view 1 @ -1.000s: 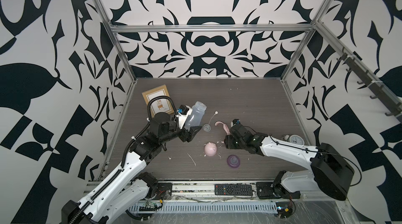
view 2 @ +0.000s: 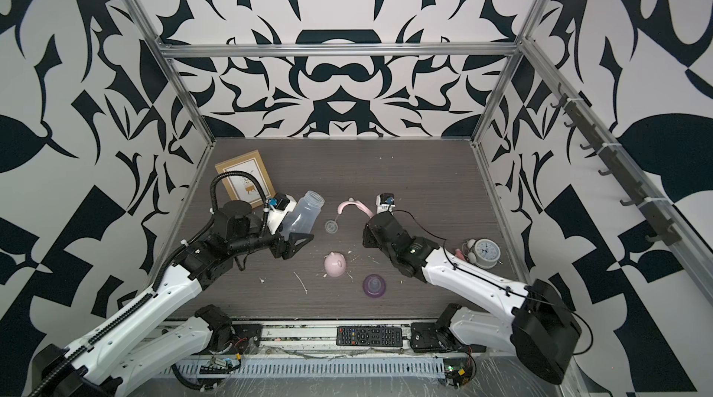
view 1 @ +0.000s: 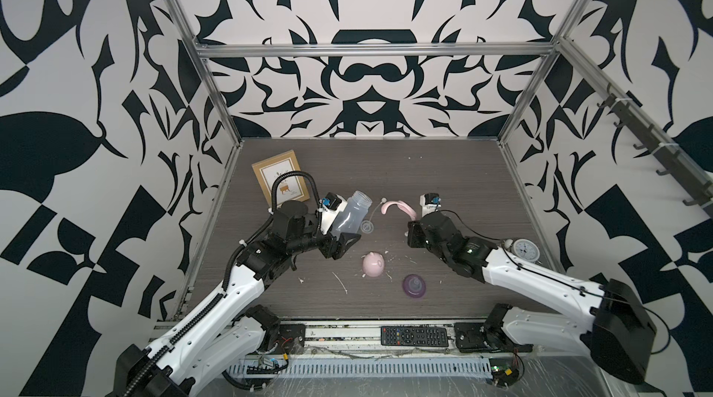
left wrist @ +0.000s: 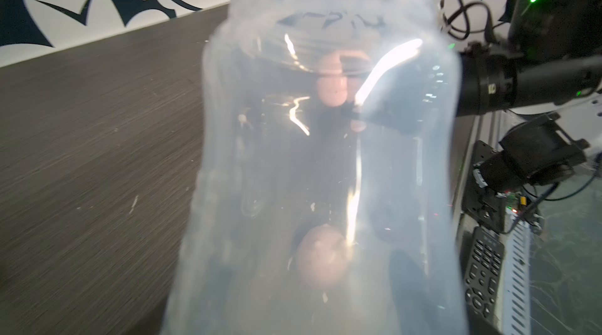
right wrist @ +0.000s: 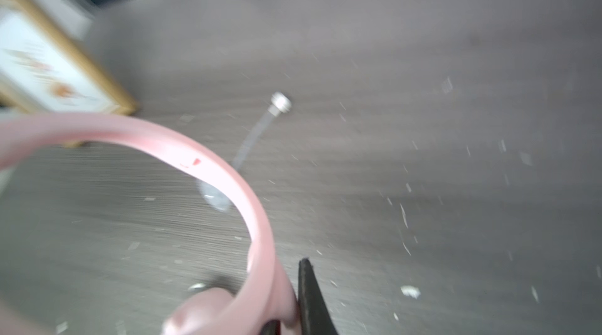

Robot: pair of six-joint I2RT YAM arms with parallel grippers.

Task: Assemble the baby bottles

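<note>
A clear bottle [view 1: 352, 212] without a lid is held tilted above the table, its open mouth pointing up and right. My left gripper [view 1: 343, 230] is shut on it, and the bottle [left wrist: 326, 165] fills the left wrist view. A curved pink handle [right wrist: 219, 172] extends from my right gripper [view 1: 413, 233], which is shut on its end; a dark finger [right wrist: 309, 300] shows beside it. On the table lie a thin straw with a clear disc [view 1: 367, 227], a round pink piece [view 1: 373, 264] and a purple ring [view 1: 413, 285].
A wooden picture frame [view 1: 280, 176] is at the back left. To the right, a white clock [view 2: 486, 251] is close to the right arm. A remote [view 1: 413, 336] lies beyond the front edge. The table's back middle is clear.
My right arm has moved back and slightly right, and the pink handle has swung with it, now bending left over the table. The bottle has shifted slightly right with my left gripper.
</note>
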